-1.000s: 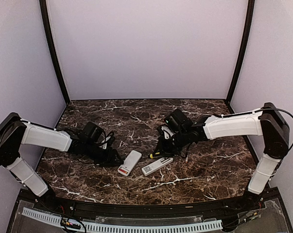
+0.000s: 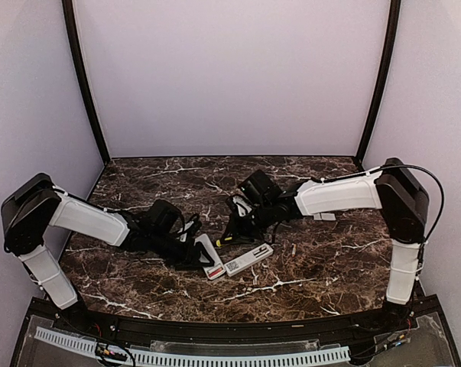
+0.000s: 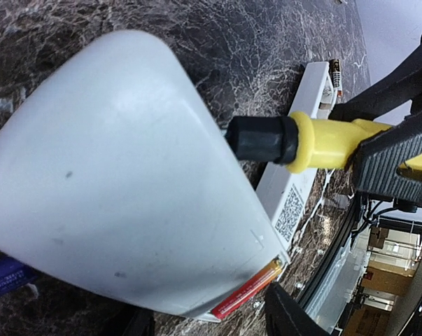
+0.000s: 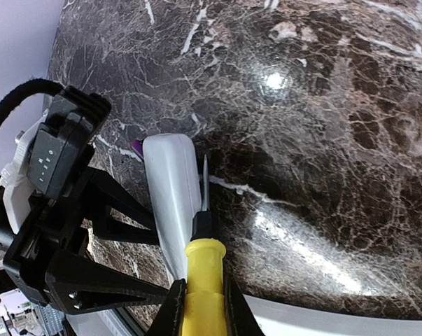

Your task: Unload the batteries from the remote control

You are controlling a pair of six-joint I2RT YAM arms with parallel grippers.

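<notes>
The white remote control rests slanted on the table, with a red battery showing in its near end. My left gripper stands part open at its left side; in the right wrist view its fingers reach the remote's side, and whether they press on it is unclear. A yellow and black tool with a thin metal shaft is held in my right gripper, which is shut on it. The shaft points alongside the remote, close to its right side. The remote's opposite face is hidden.
A white case with a printed code lies just right of the remote. At its far end is a small black and copper battery. A purple-blue cylinder shows beside the remote. Open table lies behind both grippers.
My left gripper has moved right, and the remote has shifted right and turned, now meeting the white case. My right gripper has moved left with the yellow tool, to the remote's side.
</notes>
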